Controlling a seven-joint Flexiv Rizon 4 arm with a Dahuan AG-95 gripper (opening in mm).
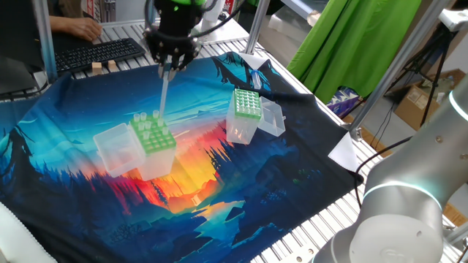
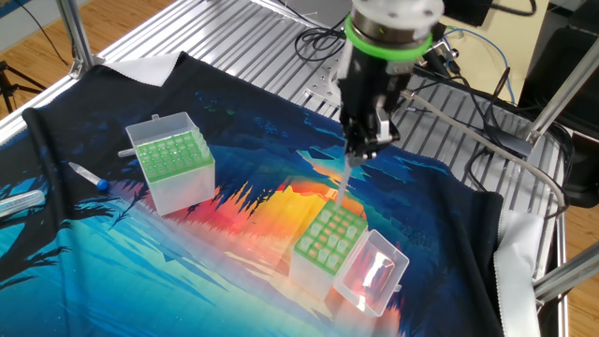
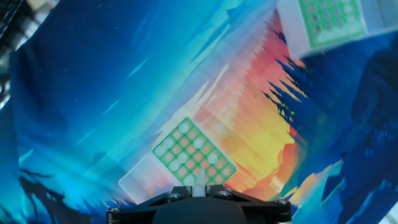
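My gripper (image 1: 168,67) is shut on a slender, whitish translucent pipette tip (image 1: 164,91), which points down. In the wrist view the same tip (image 3: 199,182) shows between the two dark fingers. The tip's lower end appears at the back edge of a green-topped rack box (image 1: 153,139); whether it is above a hole or still partly in one, I cannot tell. Several tips stand up from that rack, with other holes empty. The box's clear lid (image 2: 372,273) hangs open beside it. A second green-topped box (image 2: 176,154), with a fuller rack, stands apart, its lid open too.
A printed cloth (image 1: 219,212) covers the table, with folds at its edges. A blue-capped pen or tube (image 2: 89,176) lies near the second box. Small wooden blocks (image 1: 96,68) and a keyboard (image 1: 99,52) with a person's hand sit at the far side. Between the boxes, the cloth is bare.
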